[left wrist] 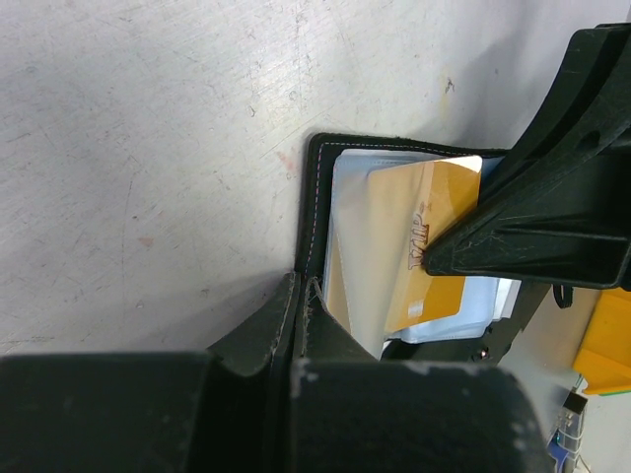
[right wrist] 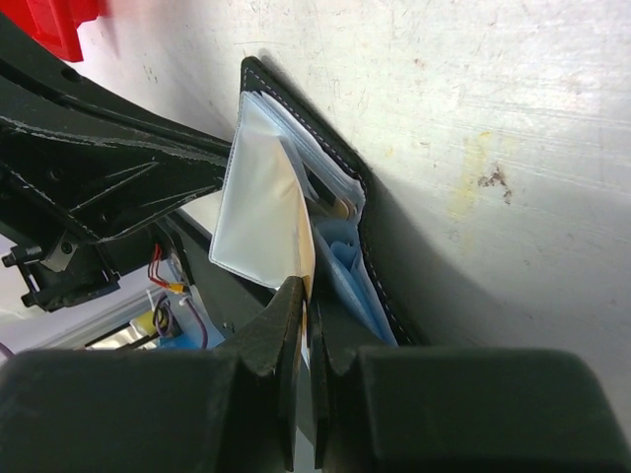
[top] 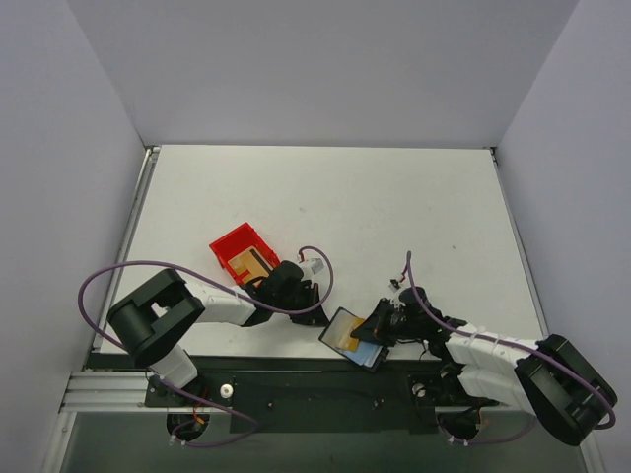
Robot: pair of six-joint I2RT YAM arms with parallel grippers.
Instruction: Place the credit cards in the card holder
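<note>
The dark-edged card holder (top: 335,329) lies at the table's front edge, with blue-white pockets (left wrist: 483,304) showing. Over its inner side is a gold-and-white card (left wrist: 441,258). My right gripper is shut on this card's thin edge; in the right wrist view its white back (right wrist: 258,212) slants across the holder. How deep the card's lower edge sits in a pocket is hidden. At the holder's left border, my left gripper is shut, with the black rim running down to its fingertips. The exact grip there is partly hidden.
A red box (top: 240,241) with gold cards (top: 252,264) inside stands behind the left gripper. Cables trail from both arms. The back and right of the white table (top: 394,207) are clear.
</note>
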